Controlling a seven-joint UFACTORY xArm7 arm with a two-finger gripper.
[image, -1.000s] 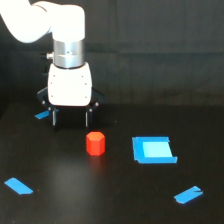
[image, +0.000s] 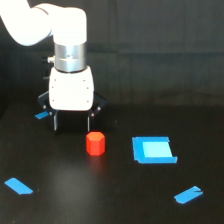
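Note:
A red block (image: 95, 144) with a many-sided outline sits on the dark table. My gripper (image: 73, 128) hangs behind it and to its left in the camera view, dark fingers pointing down. Its fingers are open, with a wide gap and nothing seen between them. The right finger appears close to the block's upper left in the picture; depth is hard to judge, and whether they touch cannot be told.
To the right, blue tape frames a pale square (image: 156, 149) on the table. Blue tape strips lie at front left (image: 18, 186) and front right (image: 188, 195). The front middle of the table is bare.
My gripper has shifted slightly to the right and a little lower in the picture. The red block and the tape have stayed in place.

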